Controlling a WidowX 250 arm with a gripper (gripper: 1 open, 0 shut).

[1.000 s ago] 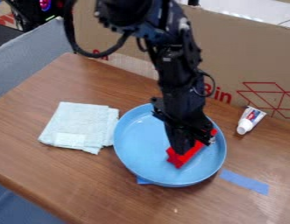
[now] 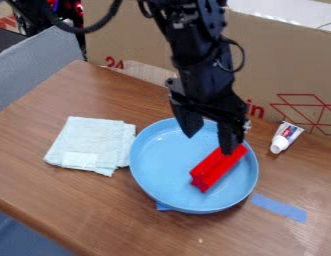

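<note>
A red bar-shaped object (image 2: pixel 208 172) lies on the right part of a light blue plate (image 2: pixel 160 176), its upper end close under my black gripper (image 2: pixel 208 134). The gripper stands open over the plate, its two fingers pointing down on either side above the red object, with nothing seen held between them.
A folded pale cloth (image 2: pixel 88 142) lies left of the plate. A white toothpaste tube (image 2: pixel 285 138) lies to the right. Blue tape (image 2: pixel 280 207) is on the wooden table (image 2: pixel 74 215). A cardboard wall (image 2: pixel 301 75) stands behind. The table's left edge borders a grey area.
My gripper has risen from lower over the red object and turned, so both fingers now show spread apart. The red object appears to lie in the same place.
</note>
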